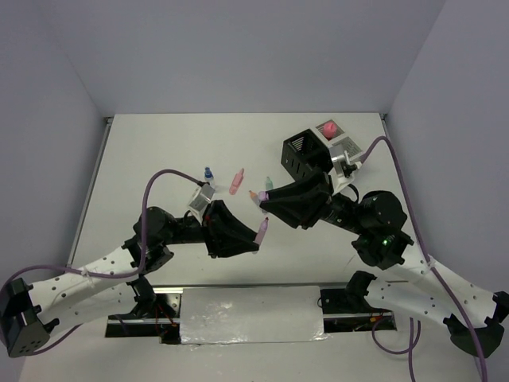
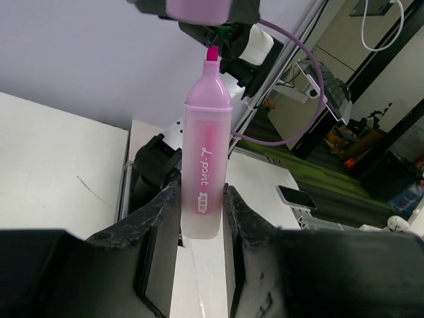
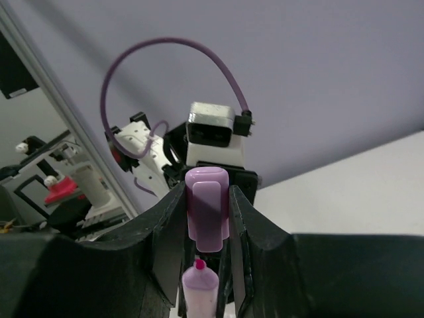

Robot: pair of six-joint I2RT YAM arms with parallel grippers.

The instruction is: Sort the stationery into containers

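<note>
An uncapped purple-pink highlighter (image 2: 207,159) stands upright, with my left gripper shut on its lower end. Its pink tip (image 2: 212,54) points up. My right gripper is shut on a purple cap (image 3: 207,192), above and apart from that tip. From the top, the cap (image 1: 263,196) shows a little beyond the highlighter (image 1: 261,231). On the table lie a blue-tipped marker (image 1: 208,175), a pinkish-red one (image 1: 237,181), a green one (image 1: 269,183) and one with an orange tip (image 1: 254,196), partly covered by the right gripper.
At the back right stand a black basket (image 1: 295,165) and a white basket (image 1: 347,146) with a pink item (image 1: 329,129) in a compartment. My right arm partly covers them. The table's left and back areas are otherwise clear.
</note>
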